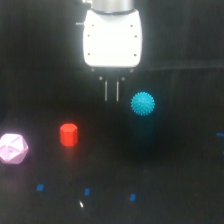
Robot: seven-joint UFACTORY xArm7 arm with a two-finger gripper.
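My gripper [112,97] hangs from a white, rounded hand [112,40] at the top of the camera view. Its two thin fingers point down with a narrow gap, and nothing shows between them. A cyan spiky ball [142,104] is just right of the fingers in the picture, apart from them. Lower left, a red faceted block [69,135] rests on the dark surface. At the left edge lies a pink many-sided ball [13,149]. How high the fingertips are above the surface cannot be judged.
Small blue marks [87,191] are scattered along the front of the dark surface [170,165], with another blue mark [220,134] at the right edge. A tiny white speck [81,204] lies near the front. Most of the right side is clear.
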